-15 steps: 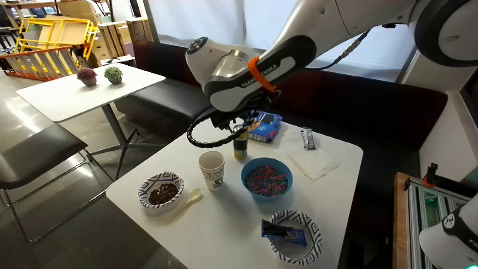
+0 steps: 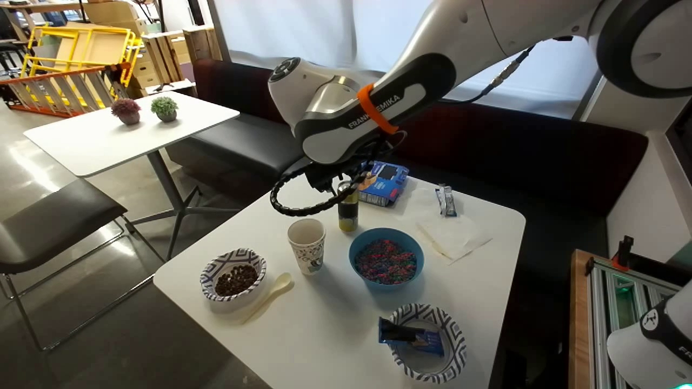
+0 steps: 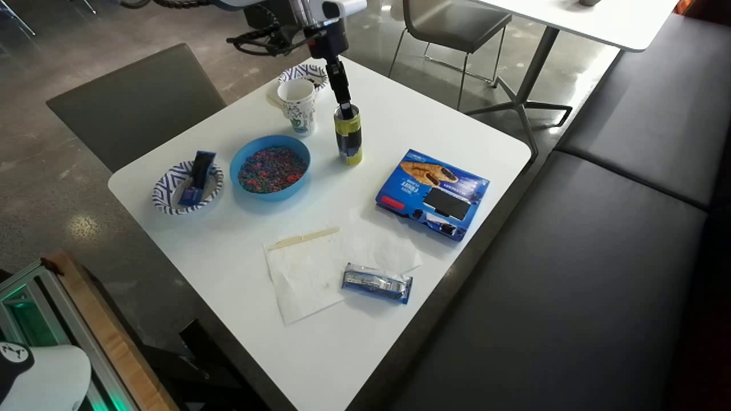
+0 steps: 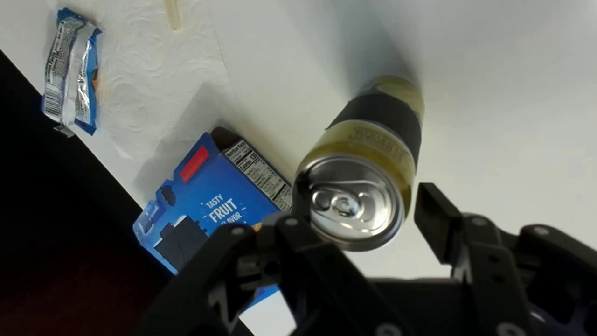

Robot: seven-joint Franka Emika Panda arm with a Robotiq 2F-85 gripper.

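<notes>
A yellow-and-dark can (image 3: 349,140) stands upright on the white table, its silver top (image 4: 353,199) with the pull tab facing the wrist camera. My gripper is part open around the top of the can: one finger (image 4: 437,224) shows to the right with a narrow gap, the other lies at the can's left edge. Whether that left finger touches it, I cannot tell. In exterior view 2 the gripper comes down from above onto the can's upper end. The arm's cable loop hides part of the can in exterior view 1.
Close to the can are a paper cup (image 2: 307,246), a blue bowl of colorful cereal (image 2: 386,258) and a blue snack box (image 3: 433,194). Two patterned bowls, one with a blue packet (image 2: 413,337), a spoon (image 2: 269,295), napkins (image 3: 301,274) and a silver-blue wrapper (image 3: 377,283) lie farther off.
The arm has shifted only very slightly in exterior view 1. The can and the other tabletop things stay where they were.
</notes>
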